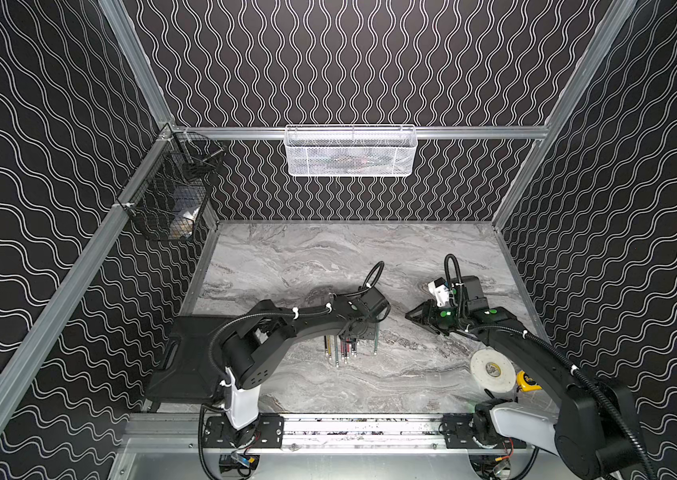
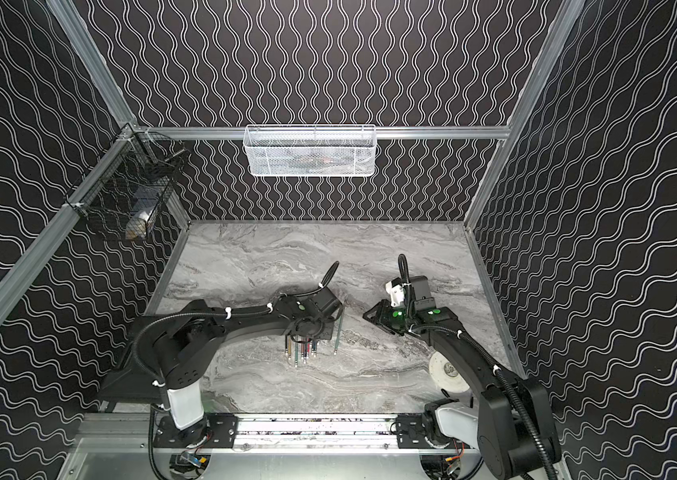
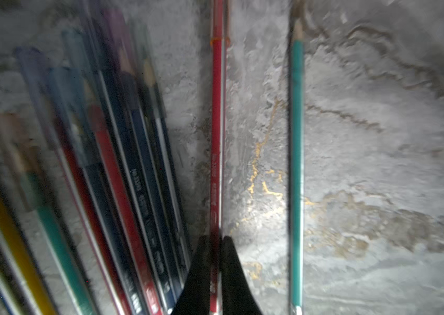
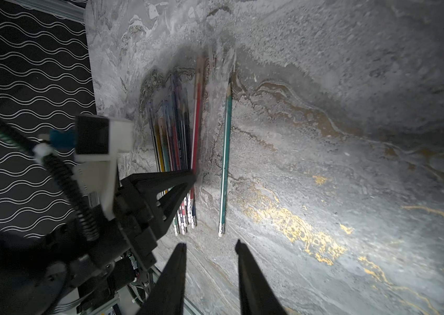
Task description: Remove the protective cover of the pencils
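My left gripper sits over a red pencil (image 3: 216, 131) with a clear cover on its tip, fingertips close either side of its lower barrel; whether they grip it is unclear. A row of capped pencils (image 3: 106, 183) lies to its left, blurred, in the left wrist view. A teal pencil (image 3: 296, 173) with bare tip lies to the right. My right gripper stands part open over bare marble, right of the pencils, with nothing between its fingers.
A tape roll (image 1: 492, 369) and yellow tape measure (image 1: 527, 382) lie at the front right beside my right arm. A black board (image 1: 178, 376) lies at the left. The back of the marble table (image 1: 354, 248) is clear.
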